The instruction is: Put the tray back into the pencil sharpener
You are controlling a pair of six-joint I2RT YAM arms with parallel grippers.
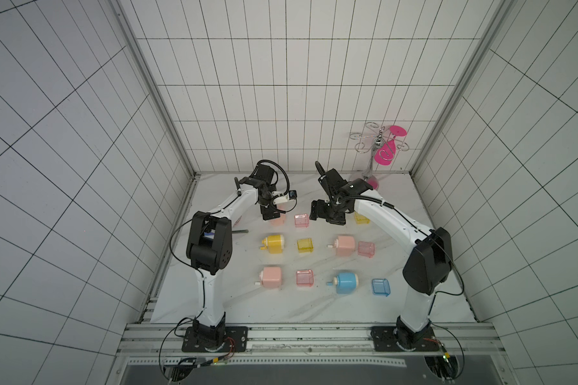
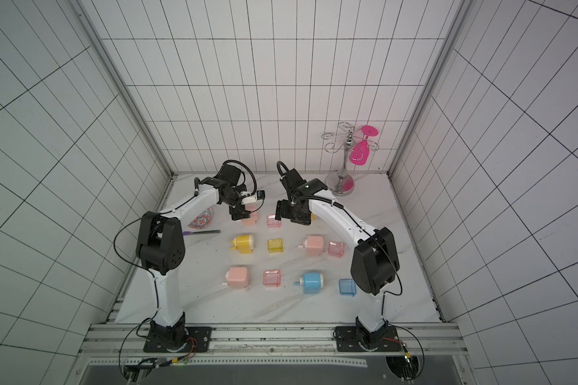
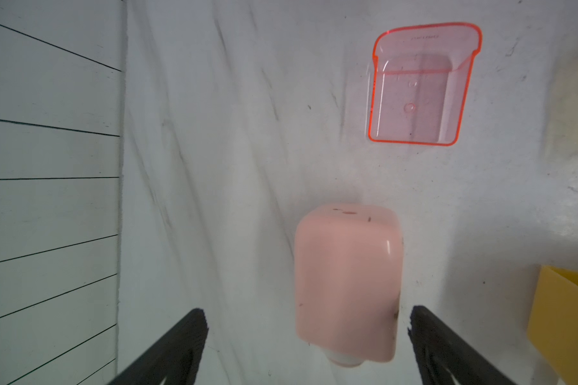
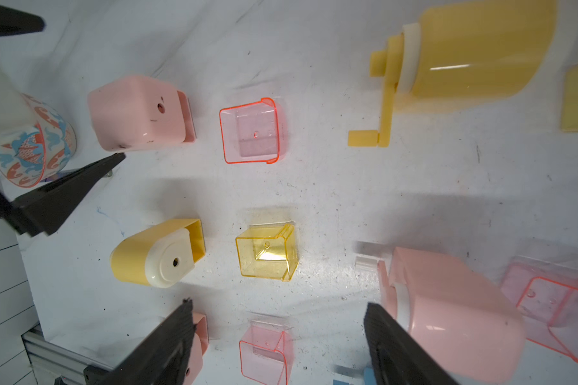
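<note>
My left gripper [image 1: 271, 215] stands open above the back-left pink sharpener [image 3: 346, 276], whose body lies between and beyond its fingertips in the left wrist view; a clear pink tray [image 3: 417, 96] lies beside it. My right gripper [image 1: 321, 215] is open, over the middle-back of the table among yellow sharpeners [image 4: 481, 54], pink sharpeners [image 4: 459, 308] and clear trays, including a yellow one [image 4: 266, 250]. A blue sharpener [image 1: 346, 282] and blue tray [image 1: 380, 286] lie at the front right.
A chrome stand [image 2: 346, 160] with pink items is at the back right. A patterned bowl [image 2: 201, 218] and a long utensil [image 2: 202, 233] lie at the left. The table's front corners are otherwise clear.
</note>
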